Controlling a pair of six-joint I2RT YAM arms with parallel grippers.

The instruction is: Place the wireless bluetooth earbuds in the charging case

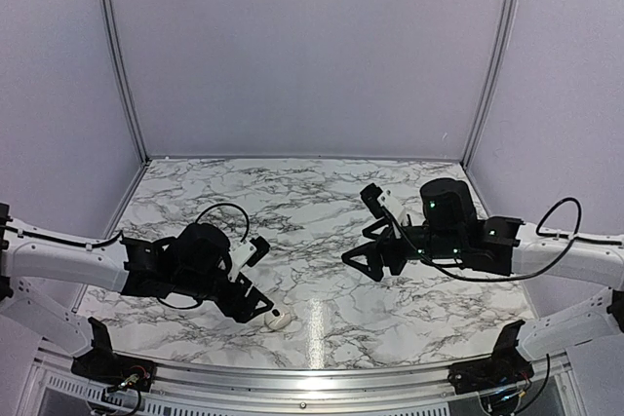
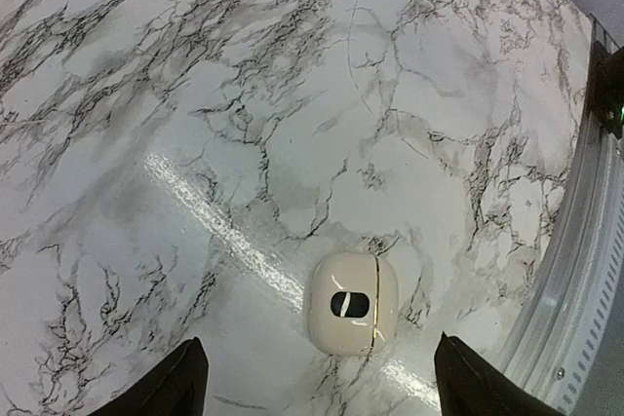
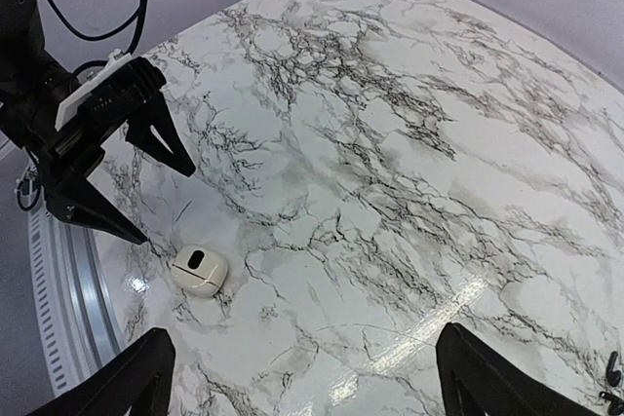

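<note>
The white charging case (image 2: pixel 354 333) lies closed on the marble table, a seam across it and a dark oval spot on one face. My left gripper is open above and beside the case (image 3: pixel 200 273), its fingers apart and nothing between them. In the top view, the left fingers (image 1: pixel 244 301) partly cover the case (image 1: pixel 281 321). My right gripper hangs over the table to the right, fingers spread and empty. No earbud can be clearly made out; whether any are inside the closed case cannot be seen.
Small dark items (image 3: pixel 613 372) show at the right edge of the right wrist view, too cut off to identify. A metal rail (image 1: pixel 302 377) runs along the table's front edge. The marble between the arms and towards the back is clear.
</note>
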